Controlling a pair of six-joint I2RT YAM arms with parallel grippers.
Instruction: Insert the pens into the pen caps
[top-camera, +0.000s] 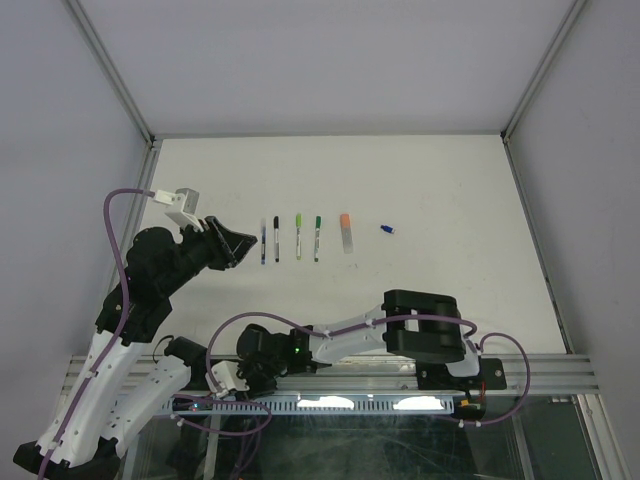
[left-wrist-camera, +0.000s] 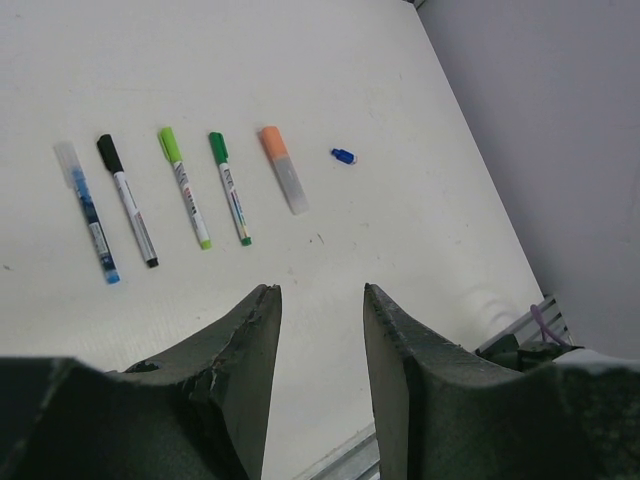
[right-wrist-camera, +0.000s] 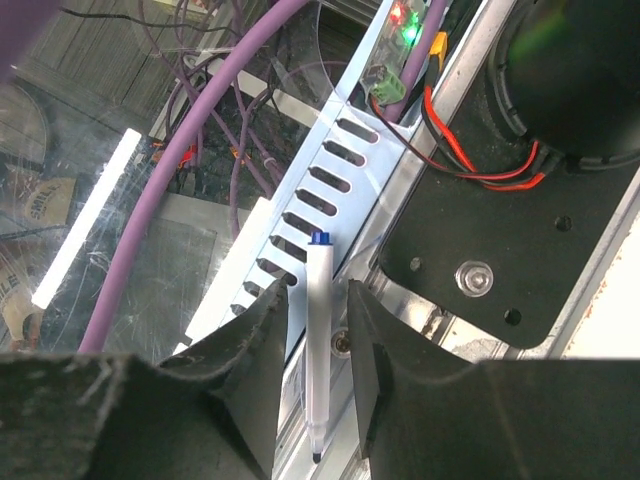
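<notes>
On the white table lie a blue pen (left-wrist-camera: 94, 220), a black pen (left-wrist-camera: 134, 212), a light-green pen (left-wrist-camera: 186, 195), a dark-green pen (left-wrist-camera: 231, 195), an orange-topped item (left-wrist-camera: 288, 178) and a small blue cap (left-wrist-camera: 343, 156). My left gripper is open above the table, left of the row, nothing between its fingers. My right gripper is at the front rail, fingers parted around a white pen body (right-wrist-camera: 319, 330) with a blue end; whether they touch it I cannot tell.
The right arm lies along the table's front edge over metal rails (top-camera: 330, 402) and cables. The table's back and right areas are mostly clear; grey walls (top-camera: 590, 200) border it.
</notes>
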